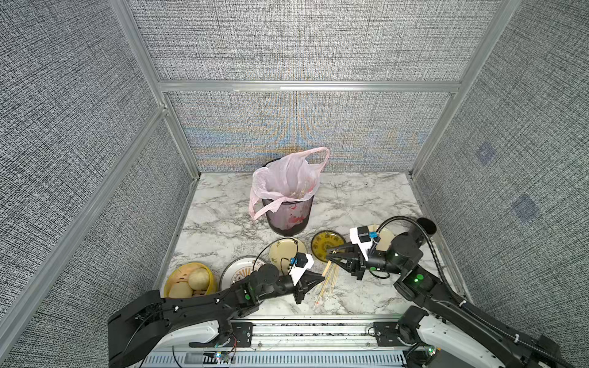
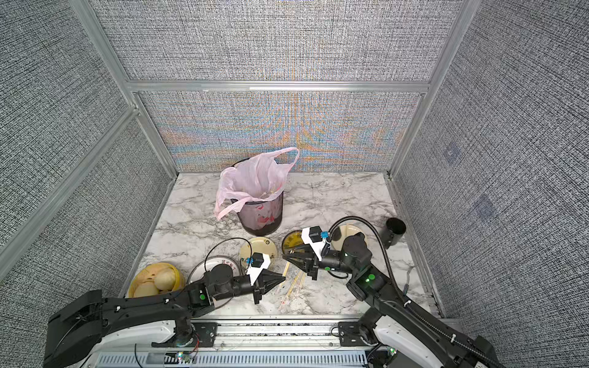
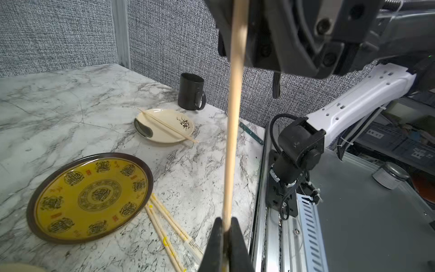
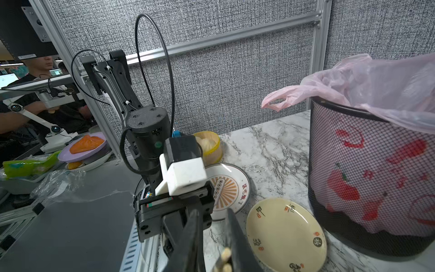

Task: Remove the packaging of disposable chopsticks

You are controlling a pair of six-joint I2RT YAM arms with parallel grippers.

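Note:
My left gripper (image 1: 323,276) is shut, and a bare pale chopstick (image 3: 232,149) rises from between its fingertips in the left wrist view. My right gripper (image 1: 328,254) stands just above and beyond, across the upper part of the stick. In the right wrist view the fingers of the right gripper are partly apart, with light stick ends (image 4: 225,254) beside the inner side of one finger. Whether that finger presses on them is unclear. On the table lie wrapped chopsticks (image 3: 165,238) with yellow marks, clear film around them. No loose wrapper shows at the fingers.
A yellow-brown plate (image 3: 102,195) lies close by; a cream plate (image 4: 285,235) and a patterned plate (image 4: 231,190) are to its left. The bag-lined bin (image 1: 287,214) stands behind. A dark mug (image 3: 191,90) and a plate with a chopstick (image 3: 165,124) are at right.

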